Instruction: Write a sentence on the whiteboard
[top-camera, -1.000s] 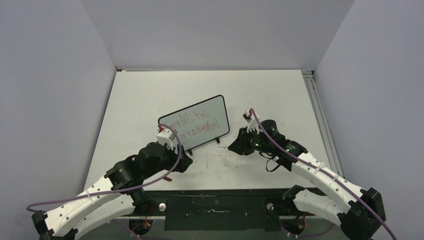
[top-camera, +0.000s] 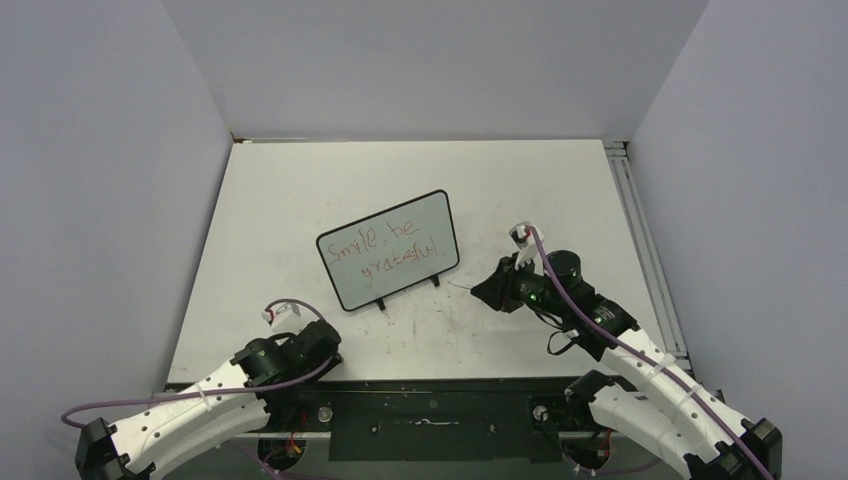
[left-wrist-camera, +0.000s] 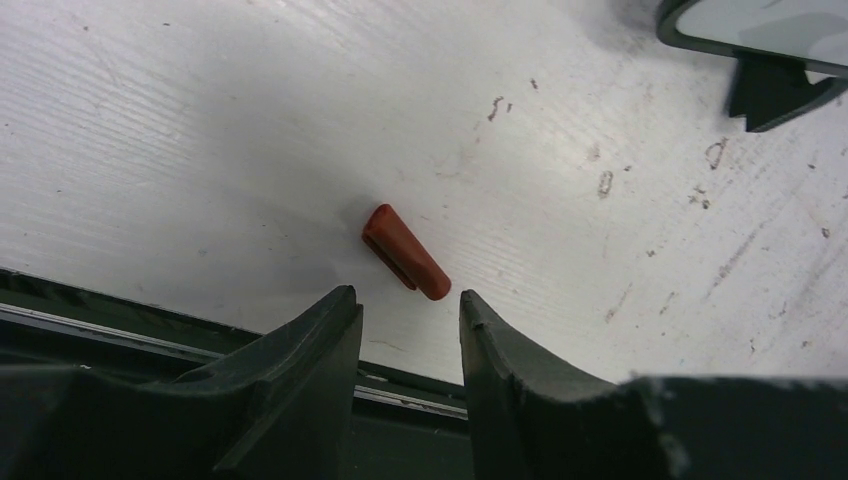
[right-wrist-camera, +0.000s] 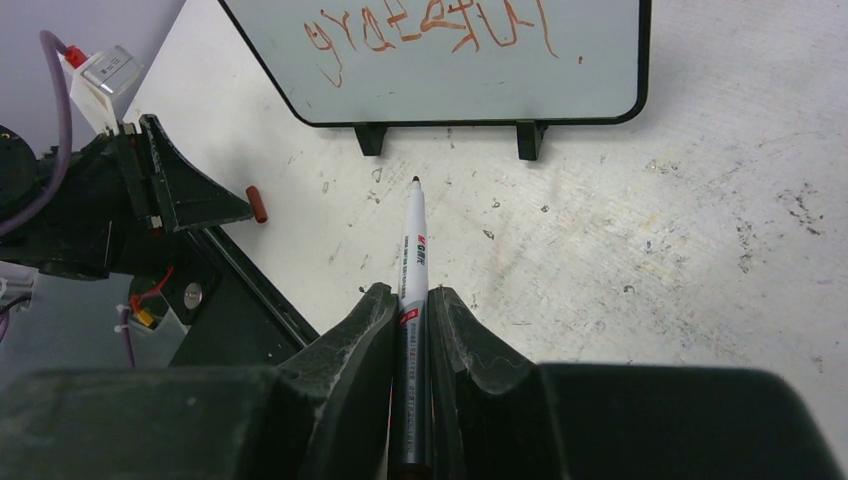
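Observation:
The whiteboard (top-camera: 388, 248), black-rimmed, stands tilted in the middle of the table with "Smile, be grateful" in red on it. My right gripper is shut on a slim white marker (right-wrist-camera: 414, 255), its dark tip bare and pointing toward the board but apart from it. On the table near the front edge lies a red cap (left-wrist-camera: 405, 250). Over it is my left gripper, its fingers parted and empty; the cap shows just beyond the fingertips in the left wrist view. From the top view the left arm hides the cap.
Two black feet (right-wrist-camera: 529, 139) hold up the board's lower edge. Dark ink specks mark the table in front of it. The table (top-camera: 530, 180) is bare behind and to the right of the board; grey walls close in the sides.
My left gripper has moved left and toward the front edge, covering the red cap in the top view. The right gripper, still with the marker, has shifted a little to the right. The writing is unchanged.

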